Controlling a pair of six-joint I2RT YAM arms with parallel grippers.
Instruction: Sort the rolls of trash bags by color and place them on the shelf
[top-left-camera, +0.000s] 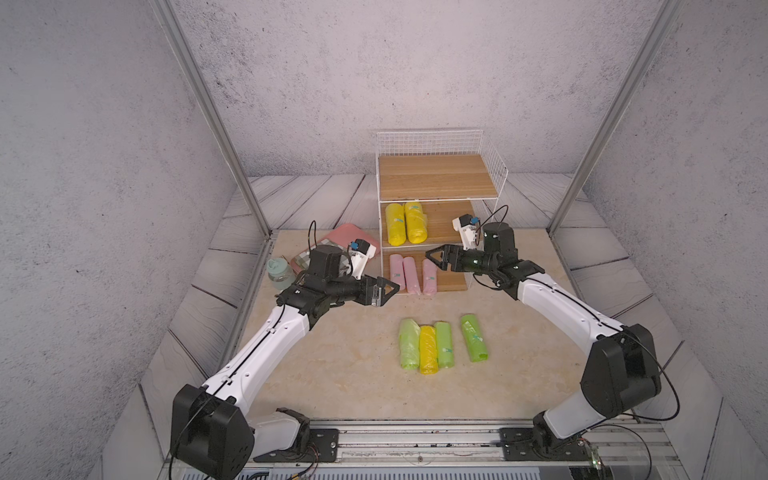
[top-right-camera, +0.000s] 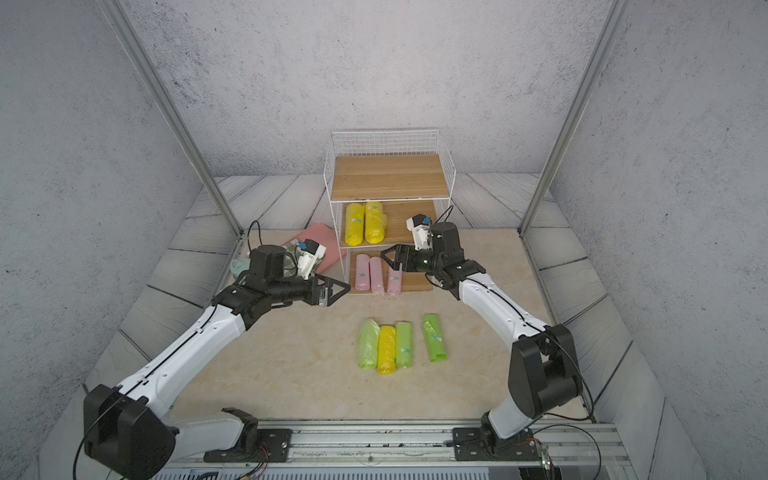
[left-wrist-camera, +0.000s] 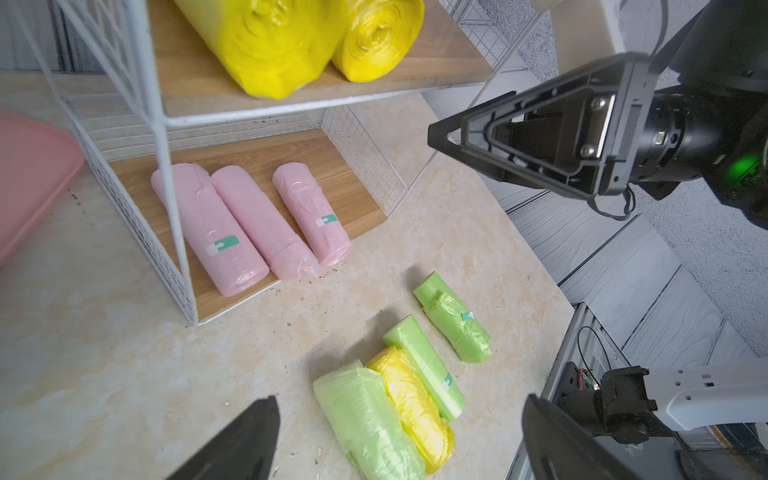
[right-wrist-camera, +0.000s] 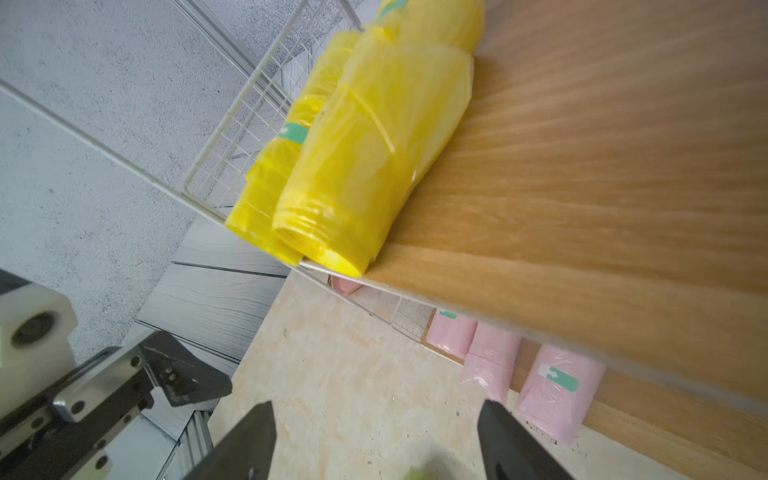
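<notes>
Two yellow rolls (top-left-camera: 395, 224) lie side by side on the middle shelf (top-left-camera: 448, 216), at its left. Three pink rolls (left-wrist-camera: 209, 228) lie on the bottom shelf (top-right-camera: 416, 282). On the table in front are one yellow roll (top-left-camera: 428, 350) and several green rolls (top-left-camera: 473, 337). My left gripper (top-left-camera: 388, 291) stands open and empty, low left of the pink rolls. My right gripper (top-left-camera: 433, 257) is in front of the middle shelf's edge, just below and right of the yellow rolls, part open with nothing seen between its fingers.
The top shelf (top-right-camera: 388, 176) is bare. A pink tray (left-wrist-camera: 28, 180) and a jar (top-left-camera: 280, 273) stand at the left, partly behind my left arm. The table is clear around the front rolls.
</notes>
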